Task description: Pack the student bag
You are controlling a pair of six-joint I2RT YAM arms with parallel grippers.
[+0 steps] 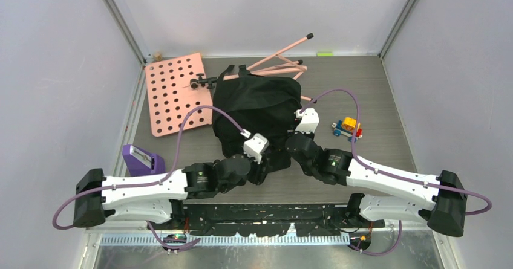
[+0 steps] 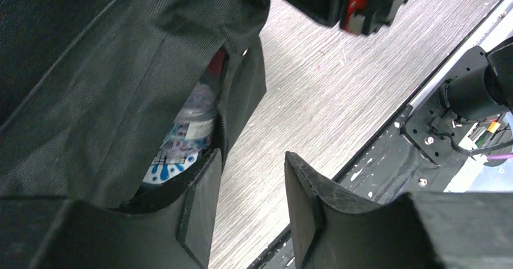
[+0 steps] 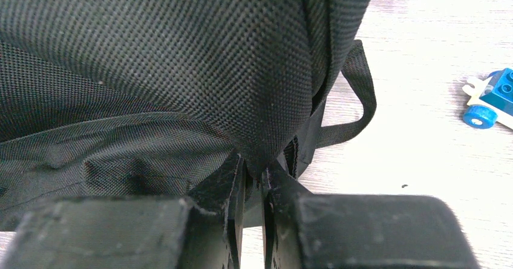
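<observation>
The black student bag (image 1: 254,103) lies in the middle, leaning toward a pink folding stand. My right gripper is shut on the bag's fabric at its right side, a loose strap hanging beside it. My left gripper stands open at the bag's front edge, low by the bag's opening, through which clear and printed items (image 2: 187,136) show. In the top view the left gripper's fingertips are hidden under its housing.
A pink perforated board (image 1: 169,100) lies at the left, a purple object (image 1: 142,160) below it. A toy car (image 1: 347,127) sits on the right with free floor around it. The pink stand (image 1: 269,71) is behind the bag.
</observation>
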